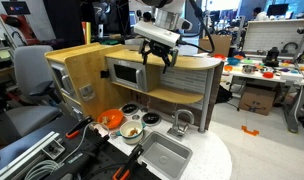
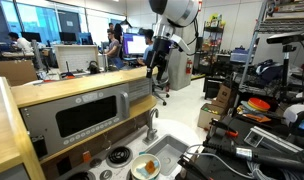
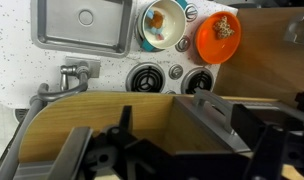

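Observation:
In the wrist view my gripper is open, its dark fingers wide apart at the lower edge. Nothing shows between them but the wooden cabinet and the grey microwave behind. The white arm [image 1: 166, 22] holds it high above the wooden counter top. A silver microwave [image 1: 124, 74] with a vertical handle sits in the cabinet, its door apparently shut. In front, a pale bowl [image 3: 164, 22] with an orange and a blue item inside stands near the stove burners [image 3: 147, 80]. An orange bowl [image 3: 218, 38] beside it contains small brownish pieces.
A grey sink [image 1: 165, 157] with a curved faucet [image 1: 181, 122] lies in front of the shelf. Taller wooden cabinets [image 1: 84, 84] stand at the left. The shelf [image 1: 177, 96] right of the microwave looks empty. White speckled surface right of the sink is clear.

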